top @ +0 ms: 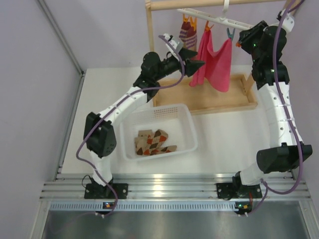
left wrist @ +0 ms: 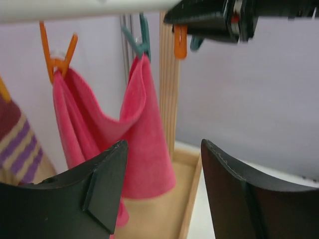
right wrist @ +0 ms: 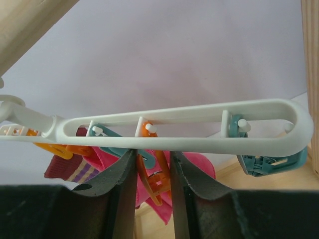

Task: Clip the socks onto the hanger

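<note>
A white hanger hangs from the wooden frame. Maroon striped socks hang from orange clips at its left, their lower part hidden behind my left arm; a pink cloth hangs right of them. Brown patterned socks lie in the white basket. My left gripper is open in front of the pink cloth, nothing between its fingers. Up at the hanger's right, my right gripper is shut on an orange clip, which holds no fabric that I can see.
A teal clip hangs empty at the hanger's end. The frame's wooden post stands left of the hanging things, its base board below. The white table is bare at the right.
</note>
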